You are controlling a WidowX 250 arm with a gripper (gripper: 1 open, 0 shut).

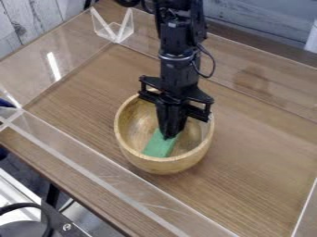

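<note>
A light wooden bowl [164, 158] sits on the tabletop with a green object [158, 145] inside it. My black gripper [171, 129] reaches down from the top of the view into the bowl, just over the green object's upper end. It is shut; whether it touches the green object or has anything between its fingertips is hidden or too small to tell.
A clear plastic holder [111, 28] stands at the back left. The wooden table [247, 176] is clear around the bowl. Black cables [25, 211] lie beyond its lower left edge.
</note>
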